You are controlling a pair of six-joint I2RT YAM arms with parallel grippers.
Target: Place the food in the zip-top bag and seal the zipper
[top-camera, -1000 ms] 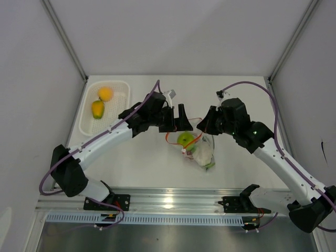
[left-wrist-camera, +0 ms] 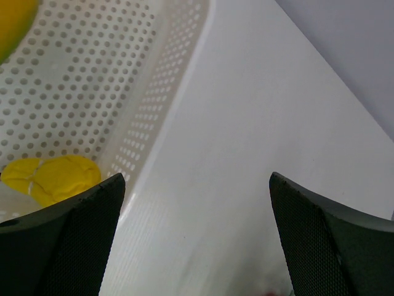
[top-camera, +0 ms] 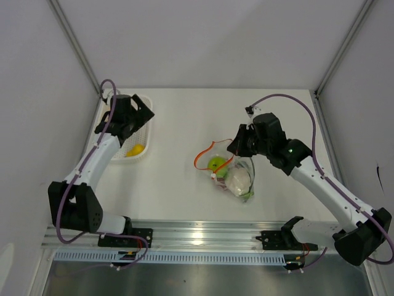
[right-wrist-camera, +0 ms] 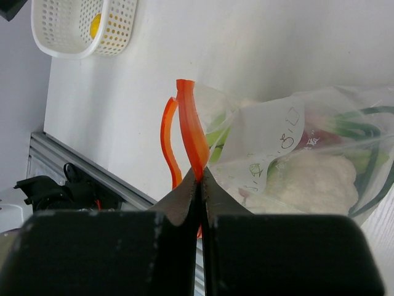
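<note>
The clear zip top bag (top-camera: 237, 179) with its orange zipper rim (right-wrist-camera: 192, 132) lies right of the table's middle, its mouth spread. Inside show a green round item (top-camera: 217, 164), a pale cauliflower-like piece (right-wrist-camera: 314, 182) and some greens. My right gripper is shut at the orange rim, which runs down to its fingertips. Over the white basket's right side, my left gripper stands open with nothing between its fingers. Below it in the basket are a small yellow pepper-like item (left-wrist-camera: 61, 179) and part of another yellow-green one (left-wrist-camera: 13, 24).
The perforated white basket (top-camera: 148, 114) stands at the back left, largely covered by my left arm in the top view. Between basket and bag the white table (top-camera: 175, 123) is clear. A metal rail (top-camera: 197, 229) runs along the front edge.
My left gripper has swung left from beside the bag's mouth to above the basket, staying open. The right gripper has shifted only slightly, still at the bag's rim.
</note>
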